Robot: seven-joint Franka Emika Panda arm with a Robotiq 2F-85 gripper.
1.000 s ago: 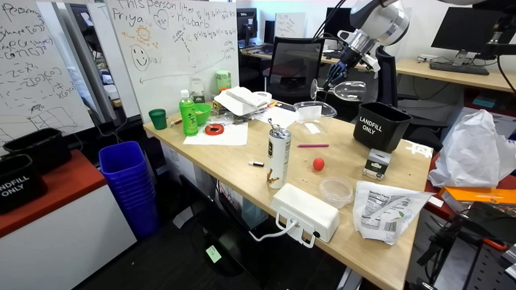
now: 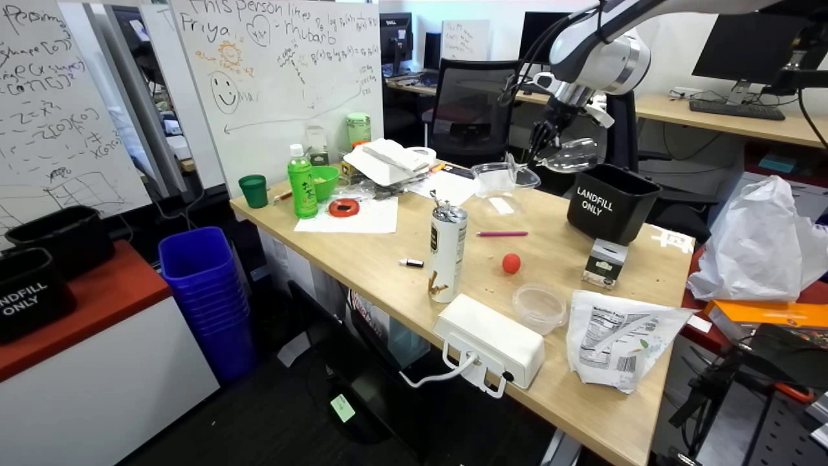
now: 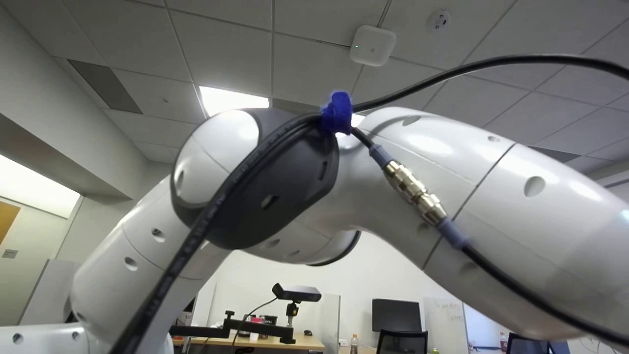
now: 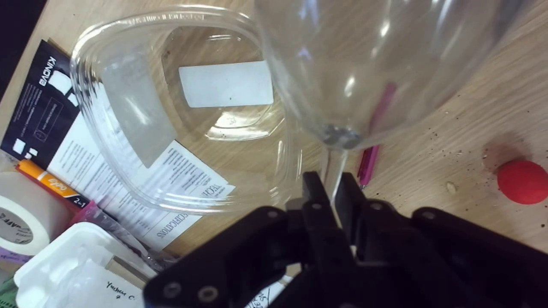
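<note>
A clear wine glass (image 2: 572,155) lies roughly sideways in the air over the far side of the table, its bowl toward the black bin and its foot over the clear container. My gripper is shut on the glass's stem, as the wrist view shows, with the bowl (image 4: 370,66) filling the upper right of that view. Below and beside it stands a square clear plastic container (image 4: 226,205) with a white label on its bottom. The arm in exterior view 2 hides the gripper there.
A black "Landfill only" bin (image 2: 617,203) stands right of the glass. A pink pen (image 2: 502,233), a red ball (image 2: 510,263) and a tall can (image 2: 447,252) sit nearer the front. Papers and a white tray (image 2: 388,163) crowd the left; bare wood lies round the pen.
The arm and gripper have come lower, carrying the glass down. Its foot now overlaps the clear container in exterior view 1, and its bowl is tilted slightly upward.
</note>
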